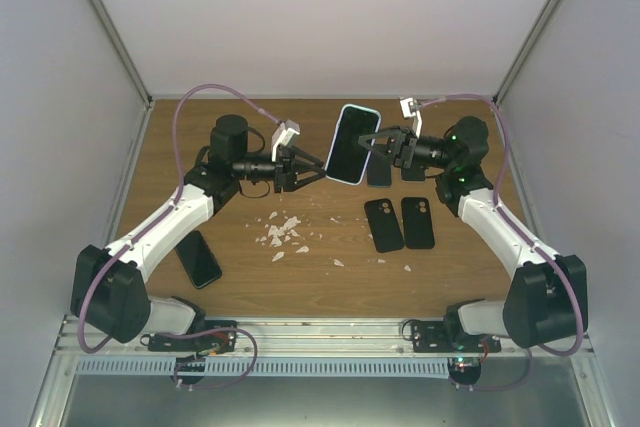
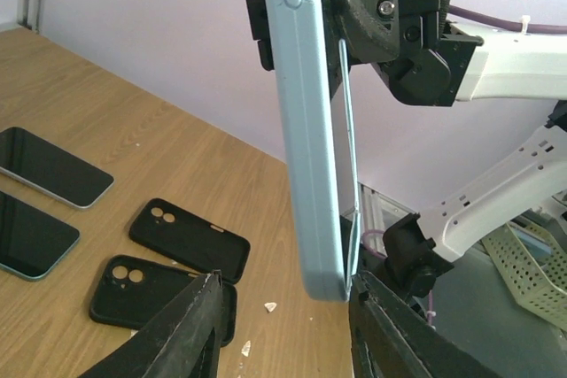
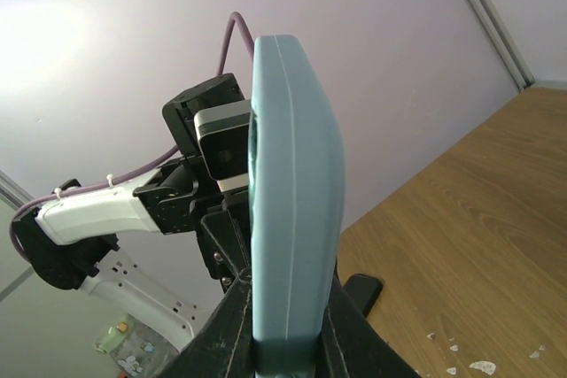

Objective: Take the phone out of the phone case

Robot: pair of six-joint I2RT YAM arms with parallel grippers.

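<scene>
A phone in a pale blue case [image 1: 349,147] is held up tilted by my right gripper [image 1: 376,142], which is shut on it; in the right wrist view the case [image 3: 292,183] stands upright between the fingers. My left gripper [image 1: 316,169] stands open at the phone's lower left corner. In the left wrist view, the case's lower end [image 2: 321,263] is just above and between its two fingertips, with a thin strip along the case's side. Whether the fingers touch it I cannot tell.
Black cases [image 1: 384,225] [image 1: 417,222] lie below the held phone, with dark phones [image 2: 49,165] behind. Another phone [image 1: 198,259] lies at the front left. White scraps [image 1: 285,230] are scattered mid-table; the front middle is otherwise fairly clear.
</scene>
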